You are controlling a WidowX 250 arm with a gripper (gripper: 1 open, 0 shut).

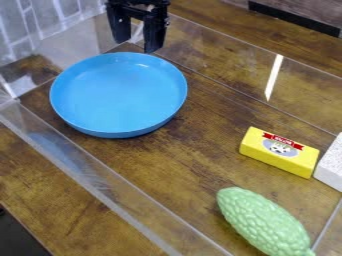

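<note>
The black gripper (135,32) is at the top of the camera view, just beyond the far rim of a blue plate (118,94). Its two fingers point down and appear apart; whether anything is between them is hard to see. A yellow box (278,150) with a red label lies at the right. A green, bumpy bitter-melon-like object (263,222) lies at the lower right.
A white object (330,160) is cut off at the right edge. The wooden table (187,180) is bare in the middle. Clear plastic edges run along the left and lower left.
</note>
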